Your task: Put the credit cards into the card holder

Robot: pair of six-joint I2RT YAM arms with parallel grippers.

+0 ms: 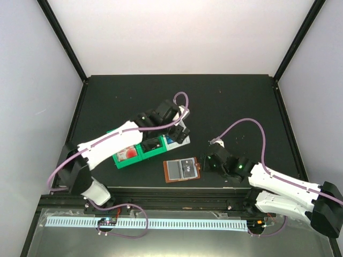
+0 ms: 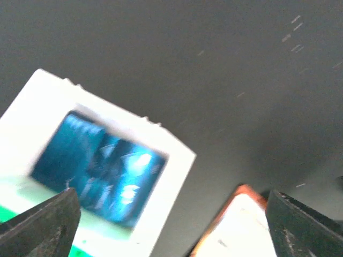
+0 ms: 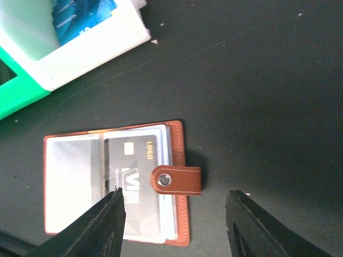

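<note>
The brown card holder (image 1: 181, 169) lies at the table's front, with a grey card (image 3: 131, 182) visible in it and its snap strap (image 3: 182, 180) at the right. Blue cards (image 2: 96, 166) rest in the white compartment (image 3: 94, 56) of the sorting tray; the green compartments (image 1: 126, 156) hold red and black cards. My left gripper is open above the white compartment, nothing between its fingers. My right gripper is open just right of the holder, its fingertips near the strap side, holding nothing visible.
Bare black table (image 1: 230, 101) spans the back and right. The table's front edge runs just below the holder.
</note>
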